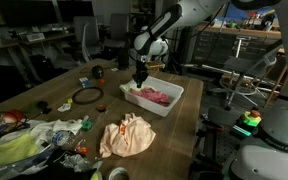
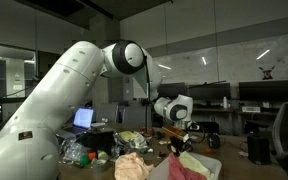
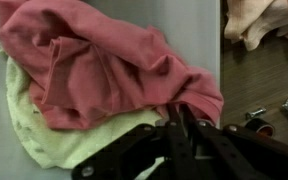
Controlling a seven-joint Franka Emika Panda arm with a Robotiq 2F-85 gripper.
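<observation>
My gripper is shut on the red cloth (image 3: 104,70) in the wrist view, with a fold bunched up at the fingertips. The cloth lies mostly inside a white bin (image 3: 154,10). A pale yellow-green cloth (image 3: 69,140) spreads under and beside it, partly covered. In exterior view 1 the gripper (image 1: 140,84) is over the left part of the white bin (image 1: 150,107), and the red cloth (image 1: 156,97) shows in the bin. The exact grip is small and dark in both exterior views.
A peach cloth (image 1: 129,135) lies crumpled on the wooden table in front of the bin. A black ring of cable (image 1: 86,96) and several small items lie to the left. Piled cloths (image 1: 14,150) fill the near left corner.
</observation>
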